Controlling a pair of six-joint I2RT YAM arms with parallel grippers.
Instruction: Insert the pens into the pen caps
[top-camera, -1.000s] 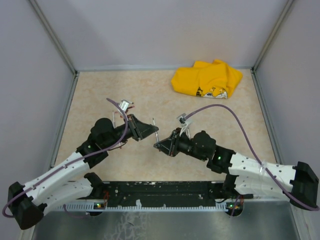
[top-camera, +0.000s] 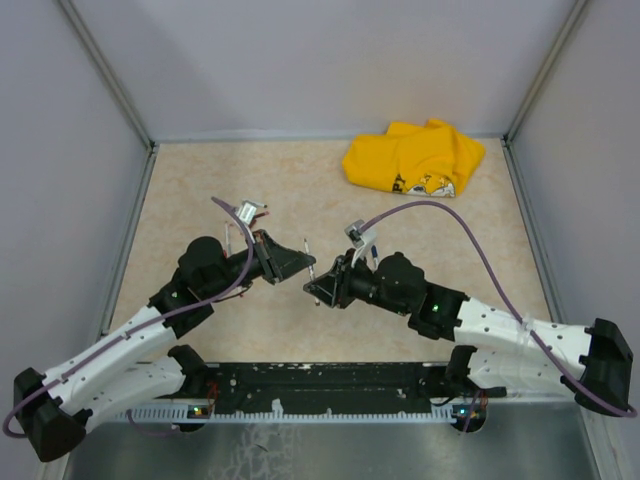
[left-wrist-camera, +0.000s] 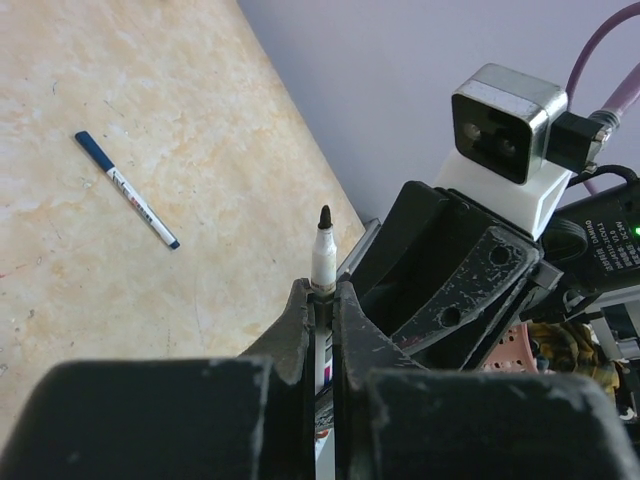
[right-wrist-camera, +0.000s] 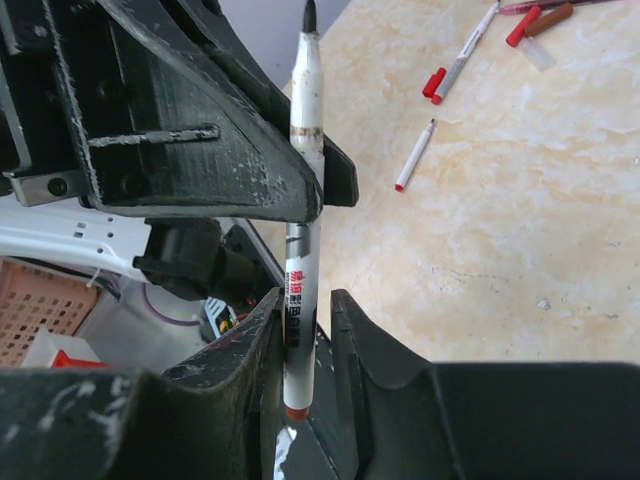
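A white pen (left-wrist-camera: 323, 262) stands upright, its bare black tip uppermost. My left gripper is shut on its upper part, the tip standing clear above the fingers. In the right wrist view the same pen (right-wrist-camera: 300, 345) runs down to a red-brown end, with printing on its barrel. My right gripper has this lower barrel between its fingers, though a narrow dark gap shows on one side. From above, both grippers meet at the pen (top-camera: 311, 268) over the middle of the table. No cap shows on its tip.
A blue-capped marker (left-wrist-camera: 128, 191) lies on the table. In the right wrist view are a small red-ended pen (right-wrist-camera: 415, 157), a longer pen (right-wrist-camera: 465, 55), a red cap (right-wrist-camera: 433, 82) and a brown cap (right-wrist-camera: 548, 20). A yellow cloth (top-camera: 415, 158) lies at the back right.
My right gripper has shifted slightly left at the pen's lower end, its arm rising a little in the picture. The left gripper has moved only very slightly left, the pen still in it.
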